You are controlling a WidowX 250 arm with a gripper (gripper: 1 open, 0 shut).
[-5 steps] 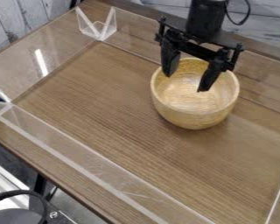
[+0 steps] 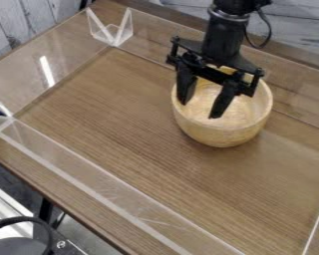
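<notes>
My black gripper (image 2: 207,86) hangs from the top of the view over a round light wooden bowl (image 2: 222,128), its two fingers reaching down into the bowl's opening toward the left and middle. The fingers stand apart; I see nothing clearly held between them. The bowl's back rim is partly hidden behind the gripper.
A wooden tabletop (image 2: 109,149) surrounds the bowl, with clear room to the left and front. A small clear angular object (image 2: 109,28) sits at the back left. A dark cable hangs at the upper right, and a dark curved item lies at the lower left corner.
The gripper has moved down and a little left into the bowl, its fingers now lower and closer together. The bowl looks about where it was.
</notes>
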